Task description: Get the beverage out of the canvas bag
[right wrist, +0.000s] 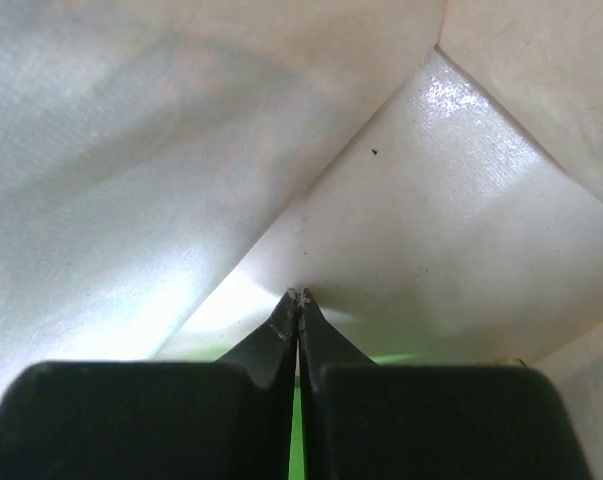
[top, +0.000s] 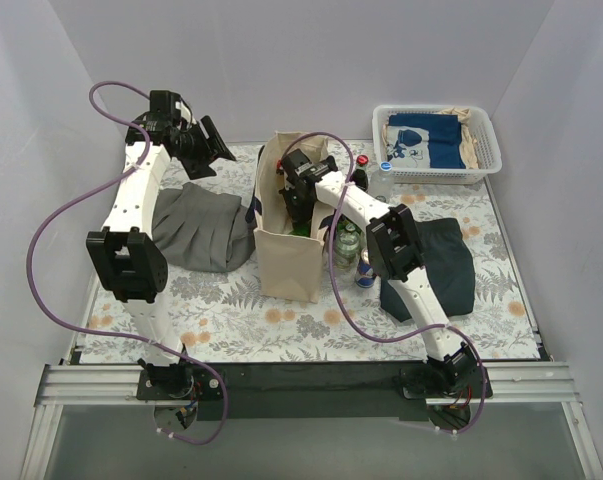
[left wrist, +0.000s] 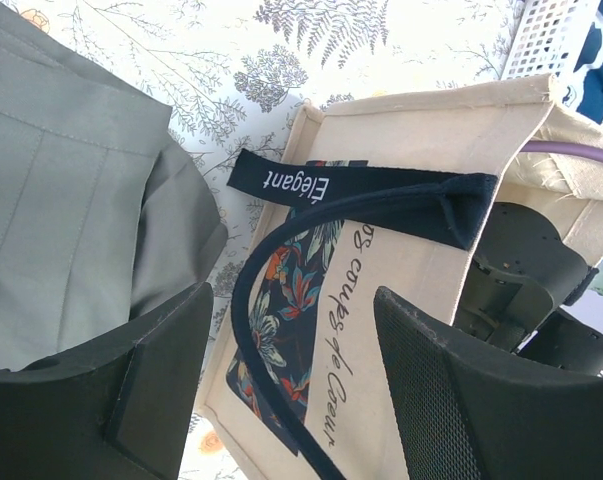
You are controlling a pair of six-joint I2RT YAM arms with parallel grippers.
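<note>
The beige canvas bag (top: 289,268) stands open-topped at the middle of the table. Reaching down inside it is my right gripper (top: 298,215); in the right wrist view its fingertips meet, with nothing held between them. Green glass of a bottle (right wrist: 296,440) shows below and behind the shut fingers, lying low in the bag and mostly hidden by them; from above a bit of green (top: 301,230) is visible. My left gripper is open and empty beside the bag's printed outer side, a navy strap (left wrist: 256,340) crossing between its fingers in the left wrist view.
Right of the bag stand clear bottles (top: 346,245), a dark bottle with red cap (top: 361,172) and a blue can (top: 365,270). A white basket (top: 486,150) sits at the back right. Grey cloth (top: 196,230) lies left, dark cloth (top: 441,270) right. The front table is clear.
</note>
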